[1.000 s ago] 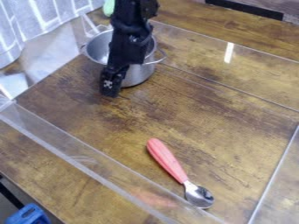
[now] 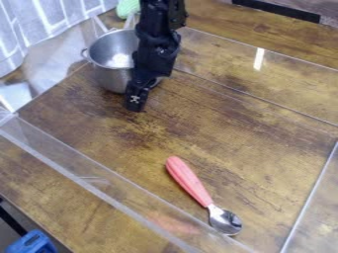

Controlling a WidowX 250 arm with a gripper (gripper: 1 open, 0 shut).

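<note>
A steel pot (image 2: 111,56) stands at the back left of the wooden table, partly hidden by my black gripper (image 2: 140,91), which reaches down at the pot's right side with its tips low near the wall. Whether its fingers are apart or closed on the pot cannot be made out. A spoon with a pink handle (image 2: 188,180) lies at the front right, its steel bowl toward the front.
Clear plastic walls border the wooden surface (image 2: 238,119) at front left and right. A white curtain hangs at the back left, and a blue object (image 2: 32,243) sits at the bottom left corner. The middle of the table is clear.
The pot has shifted left, with my gripper moving slightly right, to its right side. The spoon has not moved.
</note>
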